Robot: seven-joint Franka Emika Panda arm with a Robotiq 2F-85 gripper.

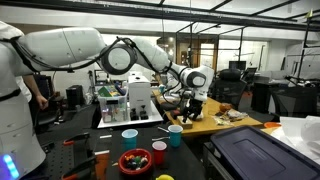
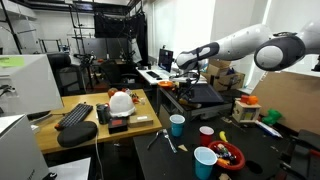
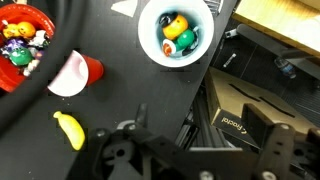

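My gripper hangs above the dark table near the teal cup. In the wrist view the gripper is open, its dark fingers wide apart and nothing between them. The teal cup is seen from above at the top, with small colourful items inside. A red cup and a red bowl of several colourful toys lie to its left. Below them is a yellow banana-shaped toy. Another blue cup stands beside the bowl in exterior view 2.
A black lidded case fills the right side. Behind stands a wooden desk with a keyboard. Cardboard boxes are at the back. Bare dark tabletop shows below the cups in the wrist view.
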